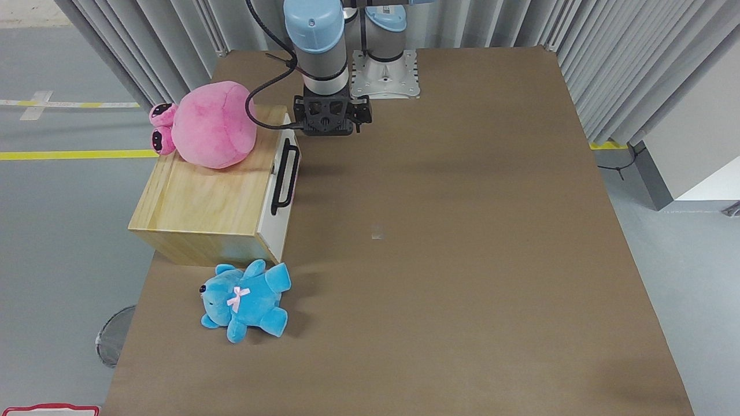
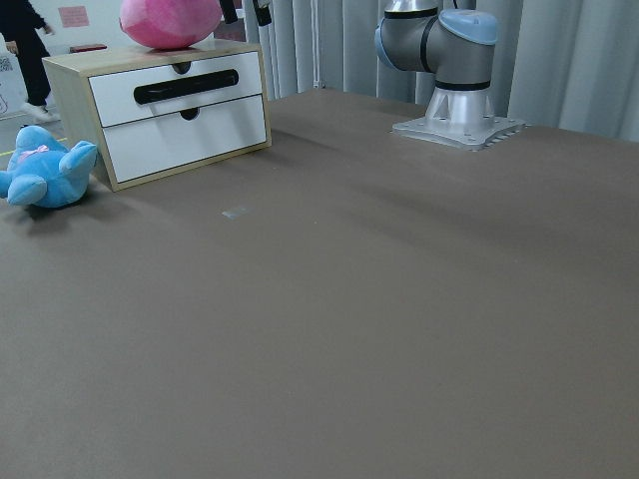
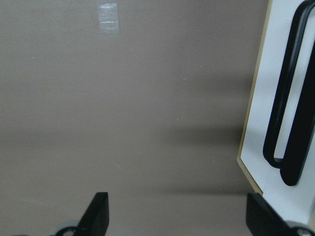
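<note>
A small wooden cabinet (image 1: pixel 201 201) with two white drawers (image 2: pixel 185 135) stands at the table's left side; its black upper handle (image 3: pixel 285 98) fills the right of the wrist view. A pink plush toy (image 1: pixel 213 125) sits on the cabinet top. A blue bear (image 1: pixel 246 301) with a pink bow lies on the table beside the cabinet. My gripper is open above the table near the cabinet's handle end, its two fingers wide apart with nothing visible between them.
The brown table (image 1: pixel 485 242) is clear across its middle and right. The robot base (image 2: pixel 454 130) stands at the back, before grey curtains. A small clear tape piece (image 3: pixel 109 18) is on the tabletop.
</note>
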